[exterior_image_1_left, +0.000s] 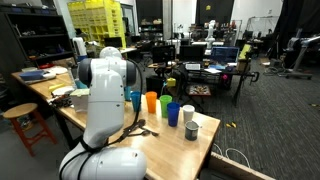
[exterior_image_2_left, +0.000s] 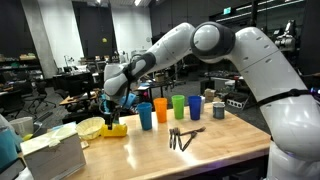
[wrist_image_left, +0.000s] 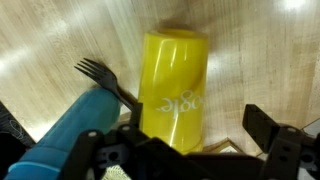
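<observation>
In the wrist view a yellow cup (wrist_image_left: 175, 90) with "Google" lettering lies on its side on the wooden table. My open gripper is above it, one finger on each side and clear space between the cup and the right finger. Exterior view 2 shows the gripper (exterior_image_2_left: 114, 116) just over the yellow cup (exterior_image_2_left: 116, 131), at the table's far left part. From exterior view 1 the arm hides the gripper.
A dark fork (wrist_image_left: 100, 75) and a light blue cup (wrist_image_left: 75, 135) lie close to the left finger. Beside the yellow cup are a yellow bowl (exterior_image_2_left: 90, 128) and a white box (exterior_image_2_left: 53, 157). Several upright cups, including an orange cup (exterior_image_2_left: 178, 106), and dark utensils (exterior_image_2_left: 185, 136) stand or lie to the right.
</observation>
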